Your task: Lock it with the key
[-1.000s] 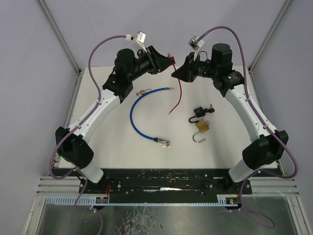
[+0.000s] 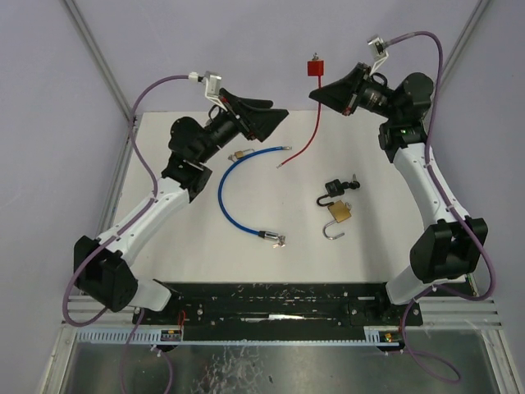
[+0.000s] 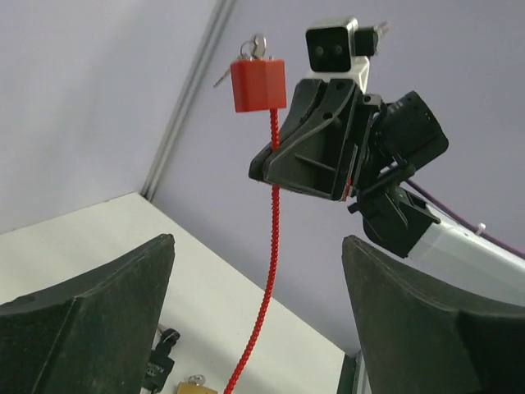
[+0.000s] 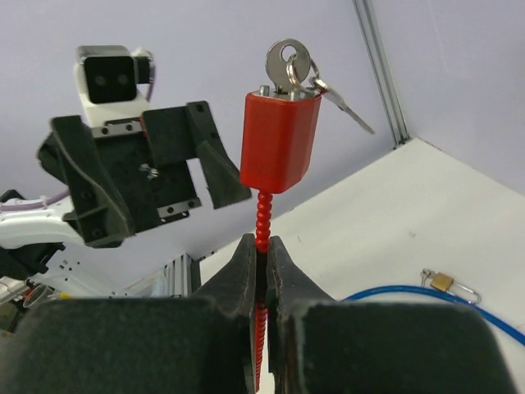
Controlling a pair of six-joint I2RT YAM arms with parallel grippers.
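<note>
A red lock (image 2: 315, 68) with keys (image 4: 295, 67) on its top is held up by my right gripper (image 2: 335, 98), shut on its red cable (image 4: 262, 222) just below the lock body. The cable hangs down from there. My left gripper (image 2: 265, 118) stands apart to the left with a gap between its fingers and nothing in it; in the left wrist view the lock (image 3: 257, 85) is across from it.
On the white table lie a blue cable lock (image 2: 230, 215), a small brass padlock (image 4: 442, 282) at the back, and a black lock (image 2: 333, 188) and brass padlock (image 2: 340, 211) on the right. The front-left table is clear.
My right gripper has moved right and toward the back with the red lock. My left gripper has left the lock, moving slightly down in the top view, and is now apart from it.
</note>
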